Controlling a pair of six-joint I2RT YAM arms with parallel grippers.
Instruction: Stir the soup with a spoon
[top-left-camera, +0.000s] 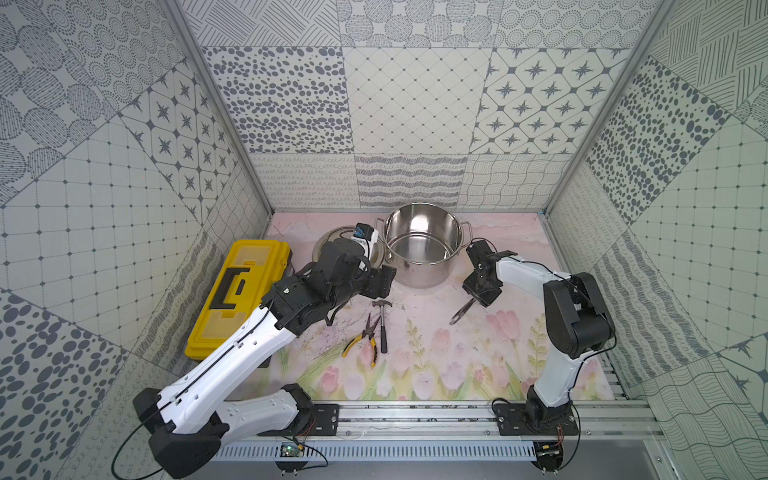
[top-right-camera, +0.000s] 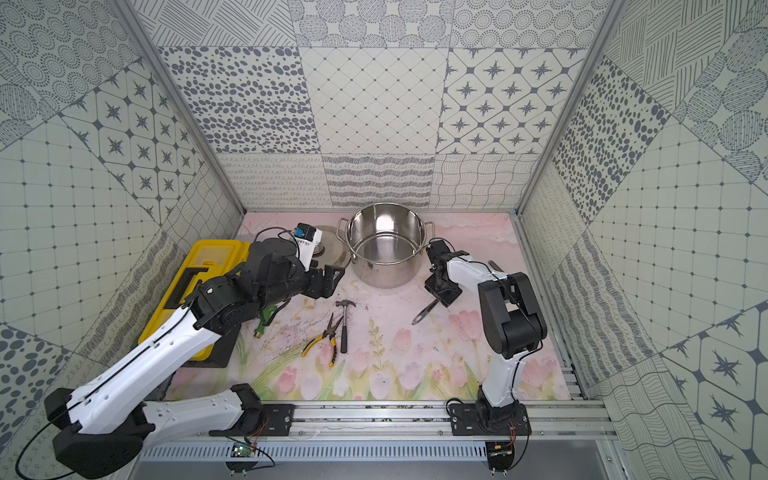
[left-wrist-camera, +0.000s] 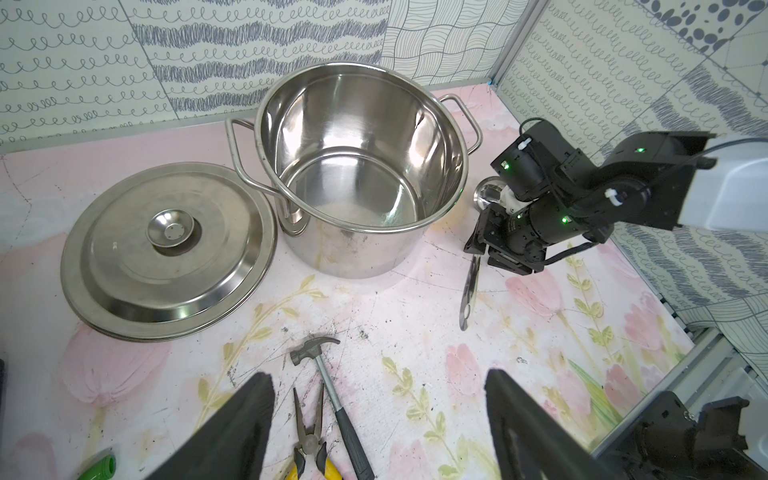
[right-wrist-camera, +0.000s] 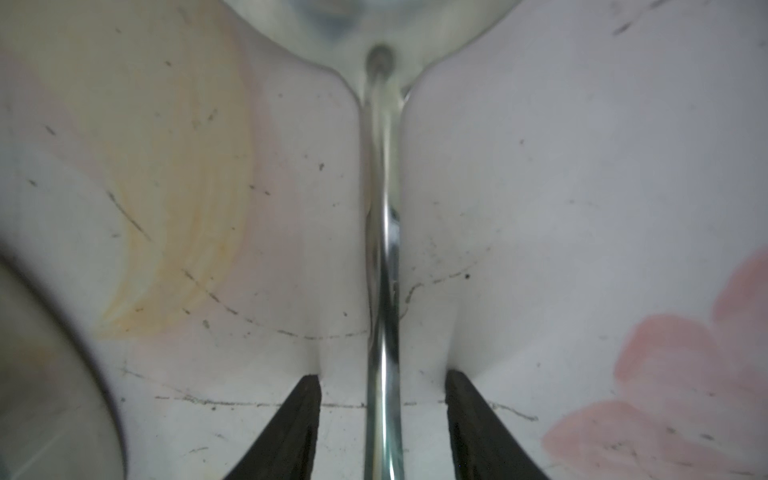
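Observation:
A steel ladle-like spoon (right-wrist-camera: 382, 264) lies on the table to the right of the pot, its bowl (left-wrist-camera: 489, 192) pointing to the back. My right gripper is low over the handle, its fingers parted on either side with a gap showing between each finger and the metal. The large steel pot (top-left-camera: 424, 260) stands upright and uncovered at the back middle; its inside looks empty. My left gripper hangs open above the table, left of the pot, with nothing between its fingers.
The pot lid (left-wrist-camera: 120, 272) lies flat left of the pot. A hammer (left-wrist-camera: 340, 408) and pliers (left-wrist-camera: 310, 440) rest in front. A yellow toolbox (top-left-camera: 240, 296) stands at the left. The front middle of the table holds the hammer and pliers.

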